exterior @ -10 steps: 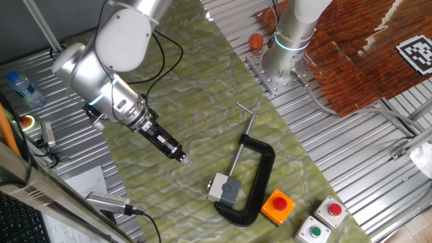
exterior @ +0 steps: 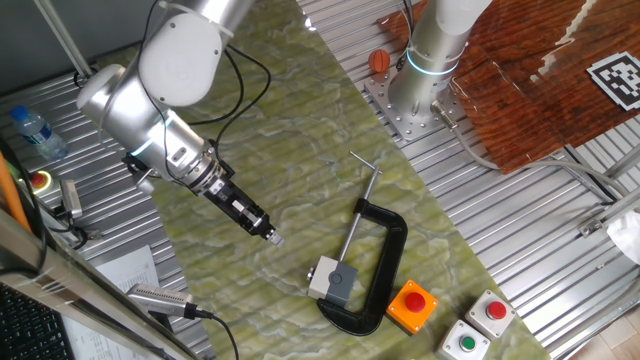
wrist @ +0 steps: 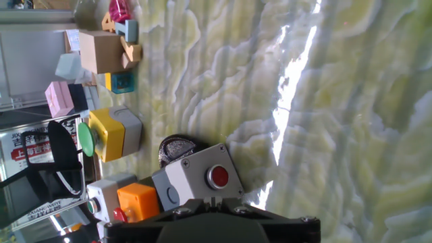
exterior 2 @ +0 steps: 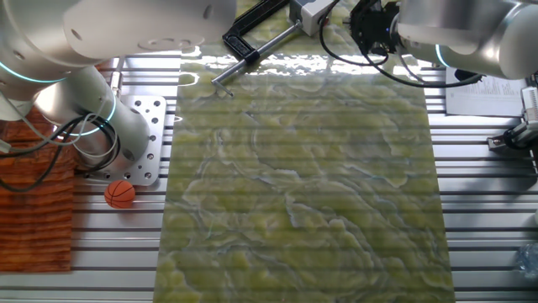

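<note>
A grey box with a red button [wrist: 217,177] faces the camera in the wrist view. From exterior view 1 the same box [exterior: 333,281] sits in the jaw of a black C-clamp [exterior: 390,270], its button on the left side. My gripper [exterior: 277,239] hangs up and left of the box, apart from it, with its narrow tips pointing toward the lower right. At the bottom of the wrist view the gripper appears shut, its tips together and nothing visible between them. In exterior view 2 the clamp [exterior 2: 244,46] and box [exterior 2: 309,12] are cut off by the top edge.
An orange box with a red button [exterior: 412,306] stands right of the clamp, with a red-button box [exterior: 491,313] and a green-button box [exterior: 465,343] beyond. My own arm's base [exterior: 415,105] stands at the mat's edge. Much of the green marbled mat [exterior 2: 303,194] is bare.
</note>
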